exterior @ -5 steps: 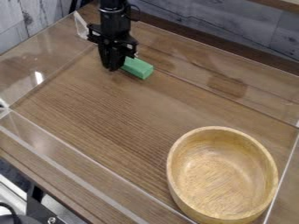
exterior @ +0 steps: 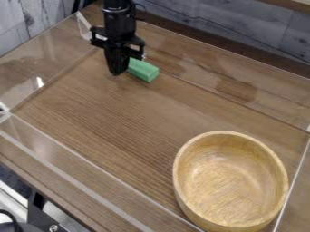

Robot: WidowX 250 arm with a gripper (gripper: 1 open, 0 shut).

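My black gripper (exterior: 118, 53) reaches down near the back left of the wooden surface, just left of a small green block (exterior: 141, 70) that lies on the wood. Whether its fingers are open or shut, or hold anything, is too small and dark to tell.
A large tan round bowl (exterior: 229, 177) fills the front right of the wooden surface. Walls edge the surface at the back and sides. The middle and front left are clear.
The gripper has shifted very slightly around its spot by the green block. The block and bowl look about where they were.
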